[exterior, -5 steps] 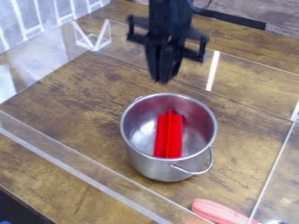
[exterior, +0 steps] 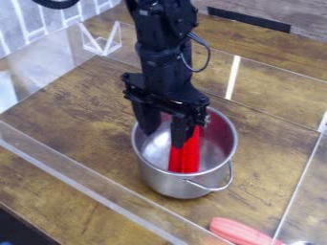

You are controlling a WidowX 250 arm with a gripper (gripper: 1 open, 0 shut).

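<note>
A steel pot (exterior: 173, 180) with a wire handle stands on the wooden table, holding a red bar-like object (exterior: 189, 155). The black gripper (exterior: 169, 124) is lowered over the pot's back part, hiding some of the red object and rim. Its fingers are dark and apart, the right one overlapping the red object.
A pinkish-red utensil (exterior: 240, 233) lies at the bottom right. Clear plastic edging (exterior: 38, 144) runs along the left, with a white wire piece (exterior: 102, 38) at the upper left. The wooden table (exterior: 71, 115) is bare left of the pot.
The arm and gripper have come down from above into the pot's mouth, now covering the upper part of the red object. The pot stands in the same place.
</note>
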